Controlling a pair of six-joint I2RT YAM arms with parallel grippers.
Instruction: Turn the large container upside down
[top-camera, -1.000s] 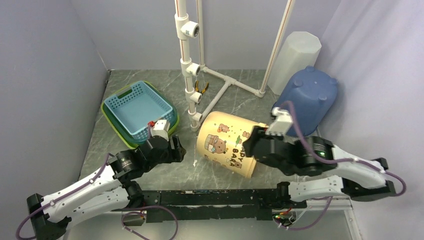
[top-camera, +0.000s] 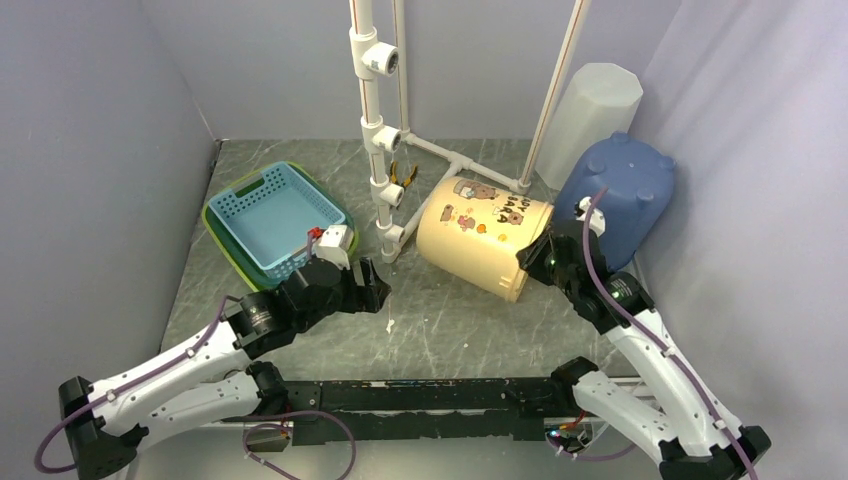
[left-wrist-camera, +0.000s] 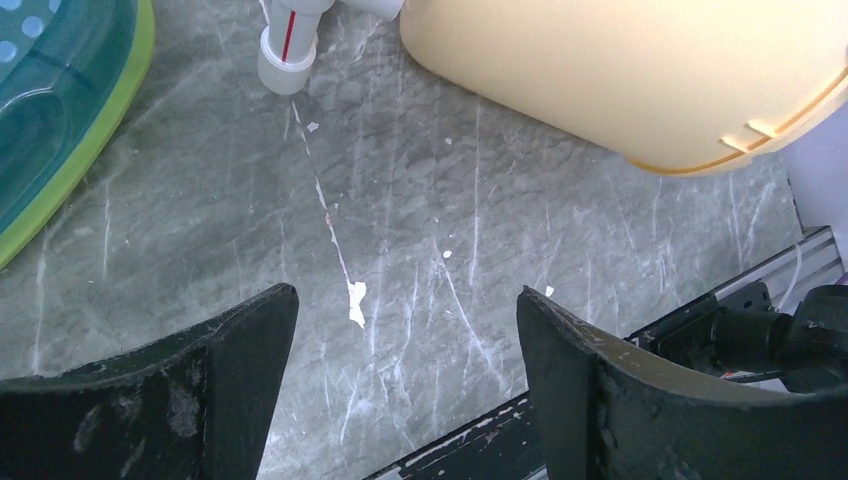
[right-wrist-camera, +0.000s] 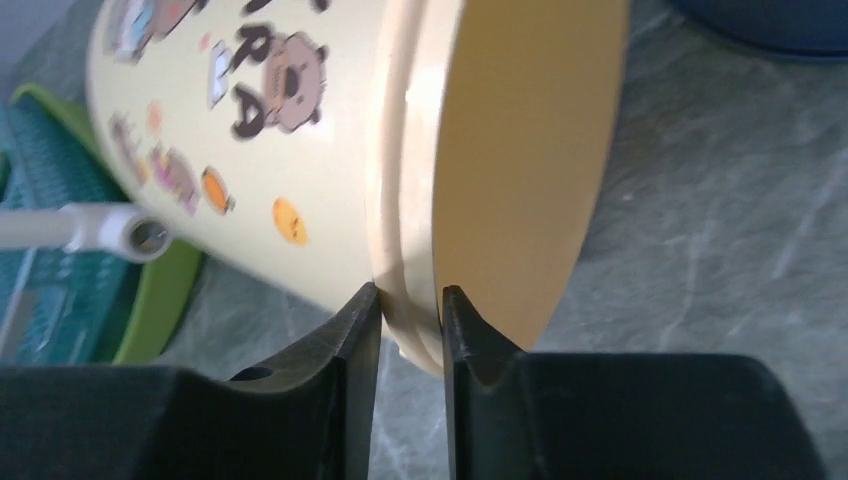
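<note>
The large cream container (top-camera: 470, 240), printed with bears, lies on its side on the table's right half, against the white pipe stand. My right gripper (top-camera: 535, 260) is at its right end; in the right wrist view its fingertips (right-wrist-camera: 410, 325) are at the container's rim (right-wrist-camera: 410, 180), the edge between them, though whether gripped firmly I cannot tell. My left gripper (top-camera: 365, 285) stands open and empty left of the container; in the left wrist view only bare table (left-wrist-camera: 420, 300) shows between its fingers.
Nested blue and green baskets (top-camera: 270, 220) sit at the left. A white pipe stand (top-camera: 455, 160) stands at the back, a blue tub (top-camera: 625, 190) and translucent white container (top-camera: 600, 100) at the back right. Front middle table is clear.
The container has rolled and shifted back and right, its printing turning away, with my right gripper moving back along with it. My left gripper has moved slightly right.
</note>
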